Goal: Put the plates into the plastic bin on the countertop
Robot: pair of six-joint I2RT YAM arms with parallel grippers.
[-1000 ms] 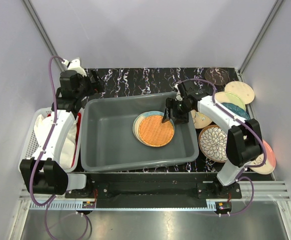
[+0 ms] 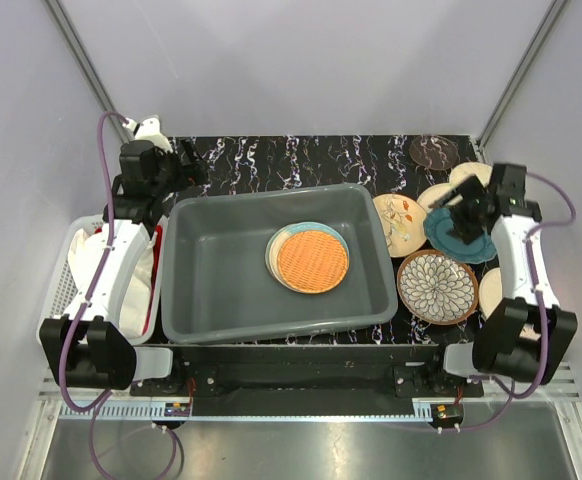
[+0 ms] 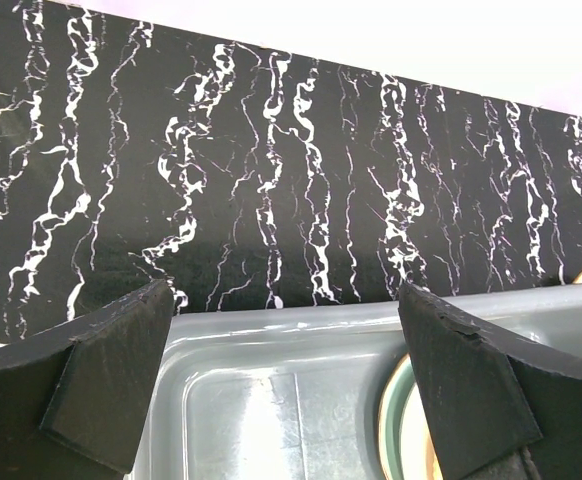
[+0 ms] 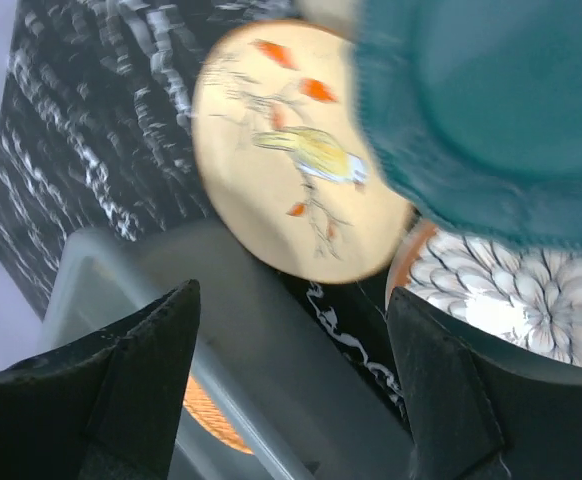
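Note:
The grey plastic bin holds a small stack topped by an orange woven plate. Plates crowd the counter to its right: a floral plate, a blue plate, a patterned plate and cream ones behind. My right gripper is open above the blue plate, blurred; in the right wrist view the blue plate fills the upper right, with nothing between the fingers. My left gripper stands open and empty over the bin's back-left corner.
A white basket with white cloth lies left of the bin. A dark brown plate is at the back right. Bare marble counter runs behind the bin.
My right arm has swung rightward from over the bin and the orange plate to above the plates on the right. The left arm has not moved.

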